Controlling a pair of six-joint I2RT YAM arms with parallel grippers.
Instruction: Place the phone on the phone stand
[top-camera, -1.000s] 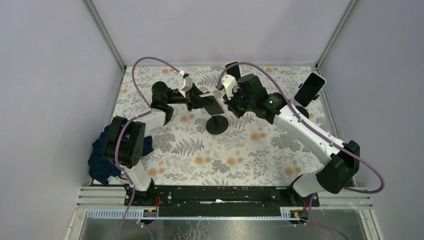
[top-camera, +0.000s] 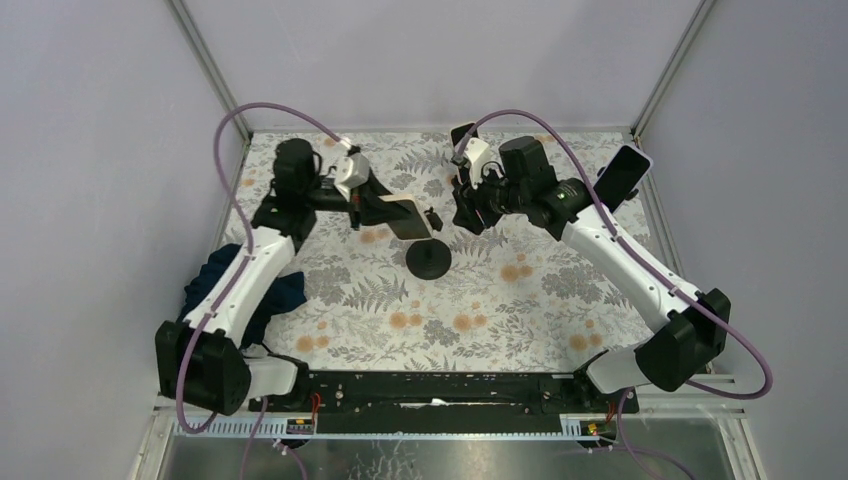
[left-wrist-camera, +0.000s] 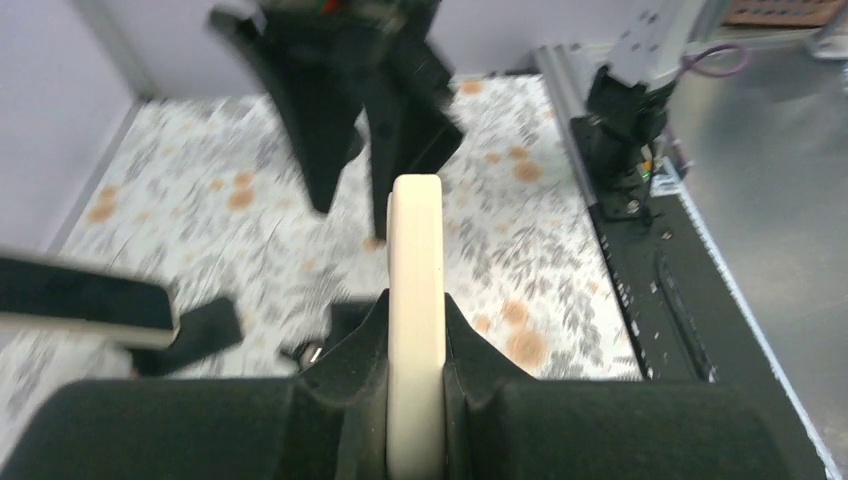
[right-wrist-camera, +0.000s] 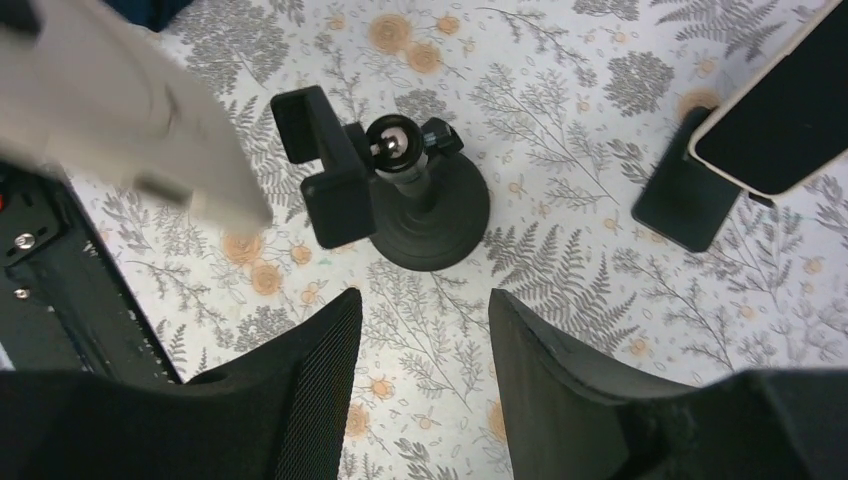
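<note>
My left gripper (top-camera: 375, 207) is shut on a pale-cased phone (top-camera: 406, 222), seen edge-on between its fingers in the left wrist view (left-wrist-camera: 416, 320). The phone is held above a black stand with a round base (top-camera: 428, 262), whose cradle (right-wrist-camera: 335, 200) shows bare in the right wrist view; the phone's pale, blurred body (right-wrist-camera: 140, 120) is off to one side of it. My right gripper (top-camera: 472, 205) is open with nothing between its fingertips, just right of that stand.
Another phone rests on a stand at the right edge (top-camera: 620, 178). A further dark phone (top-camera: 463, 135) stands at the back middle. A dark blue cloth (top-camera: 205, 290) lies at the left edge. The front middle of the table is clear.
The left arm has moved, its gripper shifting left with the phone. My right gripper has moved slightly up in the top view.
</note>
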